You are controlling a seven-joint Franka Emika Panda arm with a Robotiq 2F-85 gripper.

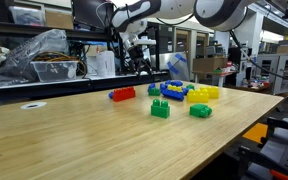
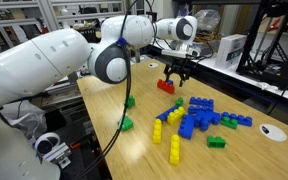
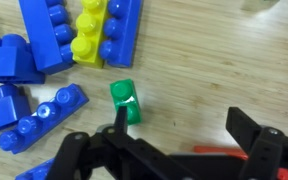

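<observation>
High over the far part of the table, my gripper stands open, with no brick held. Its dark fingers are wide apart in the wrist view, where part of a red brick shows low between them. That red brick lies on the table, apart from the main group. Beside the left finger, a small green brick lies below the gripper. Blue bricks and a yellow brick cluster to the left in the wrist view.
Loose green bricks lie towards the front edge. Yellow bricks and a green brick sit around the blue group. Bare wooden table stretches to the left in exterior view 1.
</observation>
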